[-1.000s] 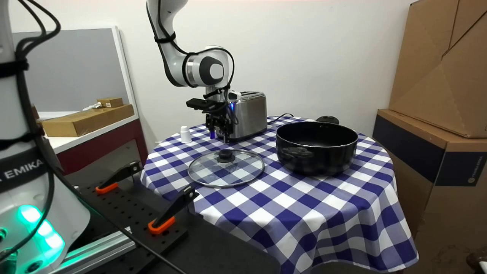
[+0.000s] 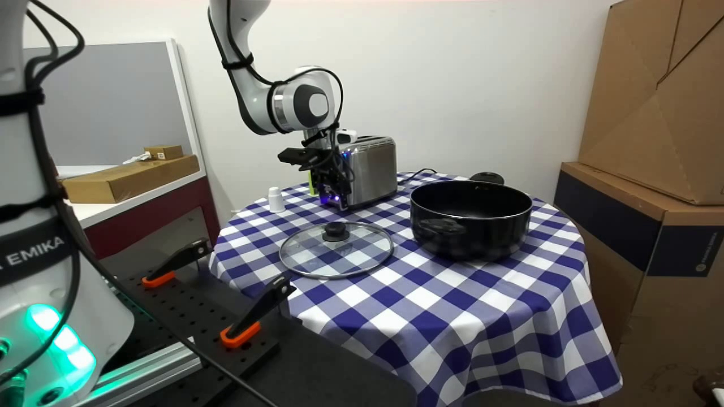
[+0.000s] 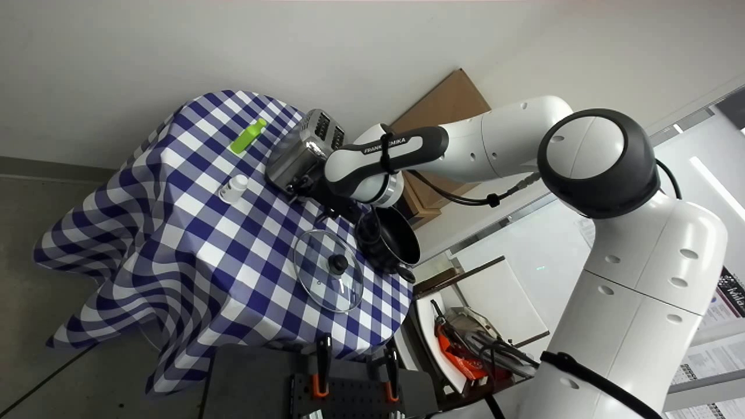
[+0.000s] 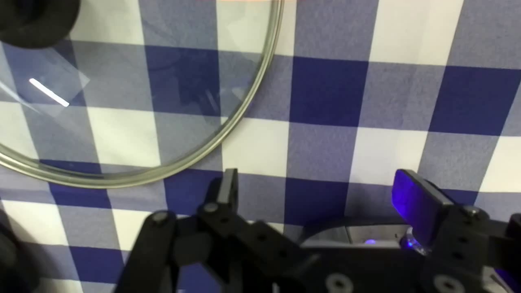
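My gripper stands open in the wrist view, one finger (image 4: pixel 228 190) at left and the other (image 4: pixel 415 205) at right under a blue glow. Between them lies checked cloth, with a metallic edge of the toaster (image 4: pixel 361 235) low in the gap. In exterior view 1 the gripper hangs low at the near left end of the silver toaster (image 2: pixel 374 173); contact cannot be told. The glass lid (image 2: pixel 336 252) with its black knob (image 2: pixel 336 231) lies flat in front. To the right is an empty-looking black pot (image 2: pixel 468 224). The arm hides part of the toaster and pot in exterior view 2.
A white bottle (image 3: pixel 234 188) and a green bottle (image 3: pixel 248 136) stand or lie left of the toaster. Black clamps (image 2: pixel 261 308) with orange tips sit at the table's near edge. Tall cardboard boxes (image 2: pixel 651 102) rise at right. Front cloth is otherwise clear.
The gripper has turned a little beside the toaster, and its fingers show farther right in exterior view 1. The upper arm has shifted slightly left. Lid and pot have not moved.
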